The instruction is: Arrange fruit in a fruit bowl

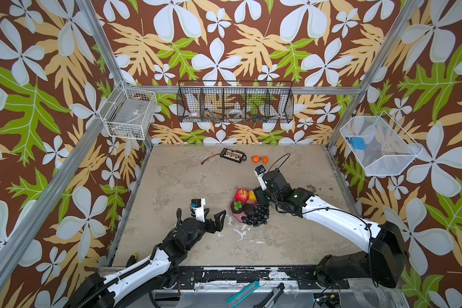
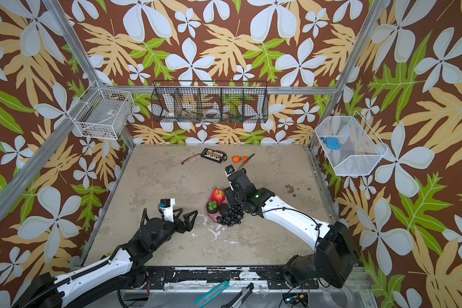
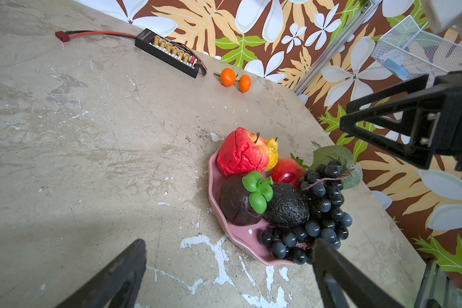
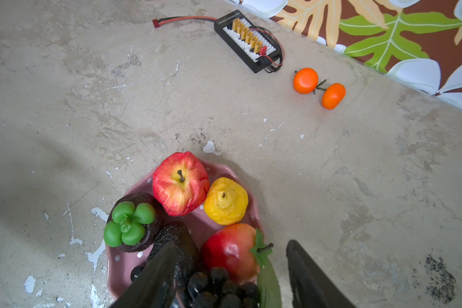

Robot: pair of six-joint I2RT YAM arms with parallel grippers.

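Note:
A pink bowl point(image 3: 214, 197) holds several fruits. In the right wrist view these are a red apple point(image 4: 180, 183), a yellow fruit point(image 4: 225, 201), a red fruit with a green stem point(image 4: 230, 251), a green-topped mangosteen point(image 4: 132, 220) and a dark avocado point(image 4: 175, 246). Black grapes point(image 3: 326, 205) with a leaf lie along the bowl's right side, partly over the rim. My right gripper is open above the bowl's right part, nothing gripped. Left of the bowl, my left gripper stands open and empty. Two small orange fruits point(image 4: 305, 80) lie outside the bowl, towards the back wall.
A black connector board point(image 4: 249, 41) with a red cable lies left of the orange fruits. Wire baskets point(image 1: 235, 105) hang on the back wall and both sides. The table point(image 1: 164, 190) is bare to the left of the bowl, but not behind it.

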